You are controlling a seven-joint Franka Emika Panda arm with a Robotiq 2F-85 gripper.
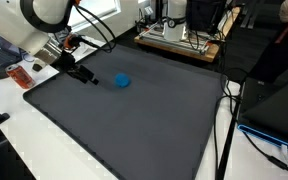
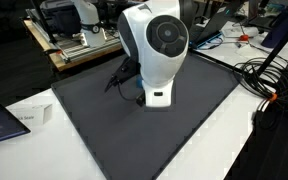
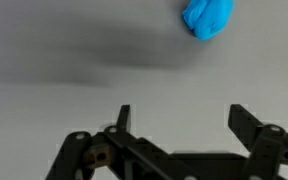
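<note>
A small blue object (image 1: 122,80) lies on the dark grey board, toward its far side; what it is made of is hard to tell. In the wrist view this blue thing (image 3: 208,14) is cut off by the top edge, ahead of the fingers and apart from them. My gripper is wide open with only bare board between its fingers. From the first exterior view, the gripper (image 1: 87,77) is low over the board, to the left of the blue object. The arm largely covers the blue object in the second exterior view.
Bare space fills most of the grey board (image 1: 134,120). An orange-red container (image 1: 20,76) stands by its left corner. Black cables (image 1: 224,110) run along the right side, and more cables (image 2: 269,85) lie beside the board in the second exterior view.
</note>
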